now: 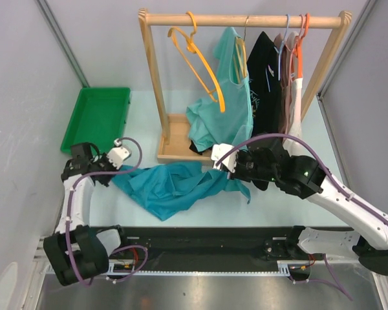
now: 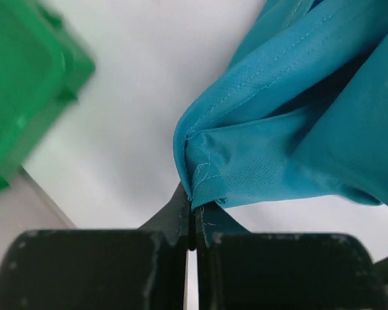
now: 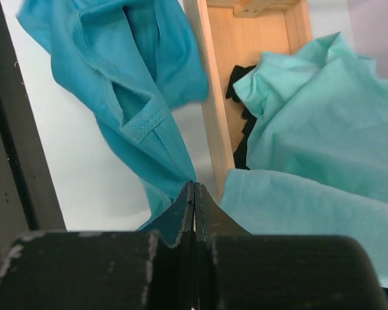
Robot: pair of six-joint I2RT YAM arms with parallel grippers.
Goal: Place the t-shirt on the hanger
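A dark teal t-shirt [image 1: 168,190] lies stretched across the white table between my two grippers. My left gripper is shut on a folded edge of it at the table's left side. My right gripper is shut on the shirt's other end, in front of the wooden shelf, with the cloth trailing from its fingertips. An empty orange hanger [image 1: 215,84] hangs from the rail [image 1: 239,19] at the left of the rack.
A green tray [image 1: 94,116] sits at the back left. A light turquoise shirt [image 1: 223,119], dark garments [image 1: 265,84] and pink ones hang on the rack, some draping onto the wooden shelf [image 3: 216,116]. The right front of the table is clear.
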